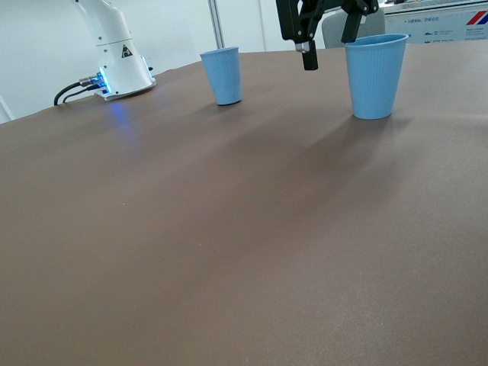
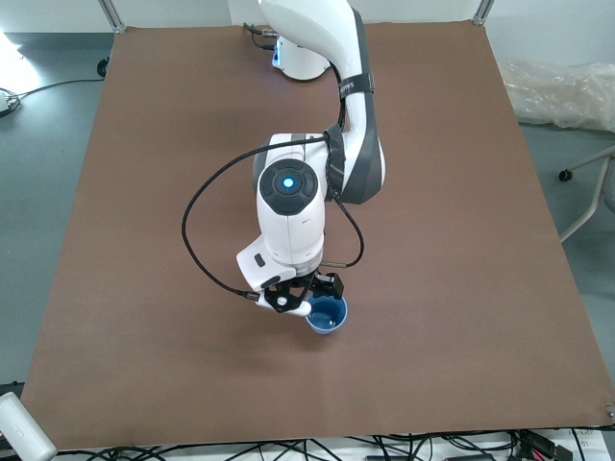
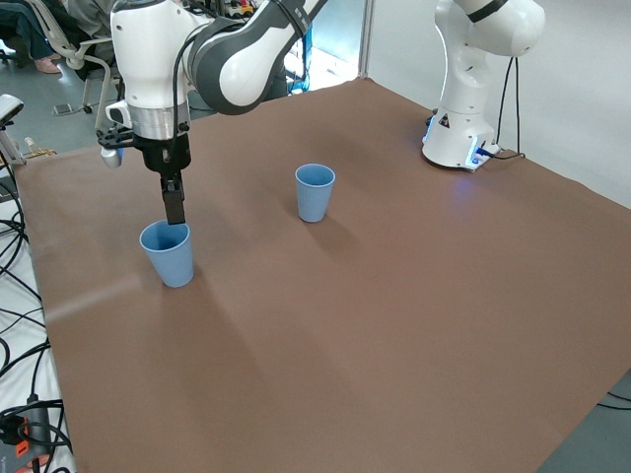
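Note:
A blue cup (image 2: 328,317) stands on the brown table (image 2: 173,365) under my gripper (image 2: 306,293), partly hidden by it in the left view. In the top view this cup (image 1: 372,80) is upright, and my gripper (image 1: 329,47) hangs at its rim, its dark fingers apart, one outside the cup on the left. In the right view the gripper (image 3: 175,212) reaches down to the rim of the cup (image 3: 170,259). Whether it touches or grips the cup is unclear. A second blue cup (image 3: 314,197) stands apart, farther back; the arm hides it in the left view.
The base of my own white robot arm (image 3: 458,128) stands at the far side of the table. Cables (image 2: 432,444) and equipment run along the near edge. The rest of the tabletop is clear.

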